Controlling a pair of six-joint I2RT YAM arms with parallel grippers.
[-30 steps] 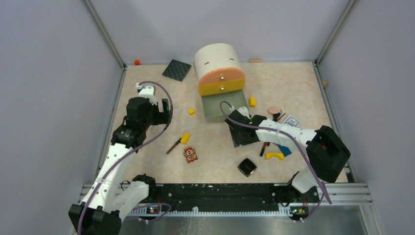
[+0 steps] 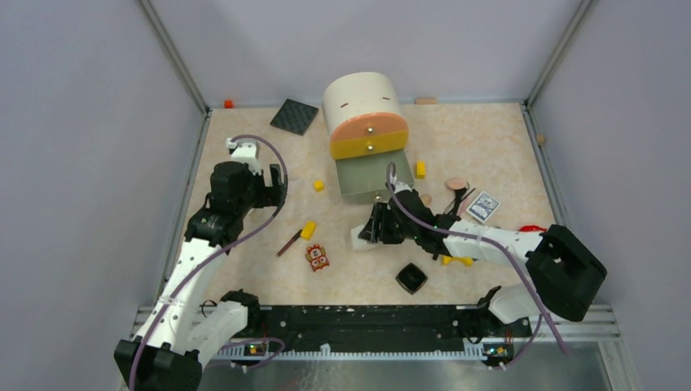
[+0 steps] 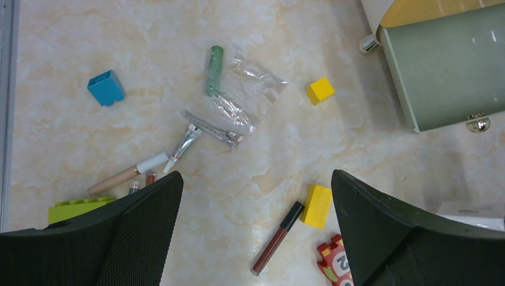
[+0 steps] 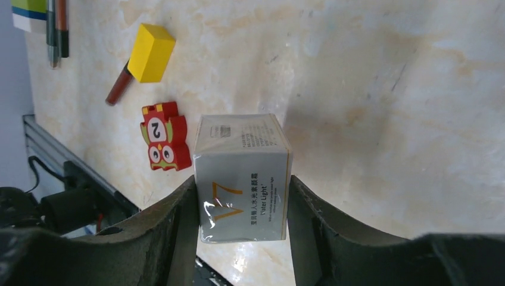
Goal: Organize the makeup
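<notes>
A white printed box (image 4: 243, 193) is gripped between the fingers of my right gripper, which is shut on it. In the top view the same box (image 2: 358, 239) pokes out left of that gripper, in front of the open drawer. The pale green drawer (image 2: 352, 181) of the round-topped cabinet (image 2: 361, 91) is pulled out and looks empty. My left gripper stands open with nothing between its fingers. Below it lie a dark red lip gloss tube (image 3: 274, 244), a concealer tube (image 3: 122, 179) and a small silver tube (image 3: 183, 146).
Yellow blocks (image 2: 309, 230) and a red owl toy (image 2: 317, 258) lie left of the box. Brushes, a card deck (image 2: 483, 207) and a puff (image 2: 456, 183) are at the right. Nearer the front sits a black square compact (image 2: 411, 278). A black textured palette (image 2: 294, 116) lies behind.
My right gripper has turned, and the white box now shows in the top view, where it was hidden under the hand before. The right arm's elbow has shifted rightward. The left arm has stayed put.
</notes>
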